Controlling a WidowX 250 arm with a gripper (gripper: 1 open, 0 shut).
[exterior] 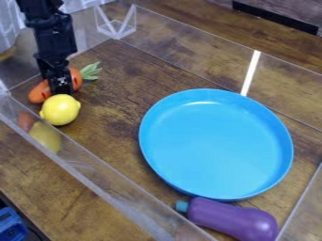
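Note:
The black gripper (58,75) reaches down from the top left, its fingertips over an orange carrot (40,92) with pale green leaves at the left of the wooden surface; it looks open around the carrot, though the fingertips are partly hard to make out. A yellow lemon (60,109) lies just in front of the carrot.
A large blue plate (216,143) fills the centre right. A purple toy eggplant (234,219) lies at the bottom right. Clear walls (101,174) border the area. The wood between carrot and plate is free.

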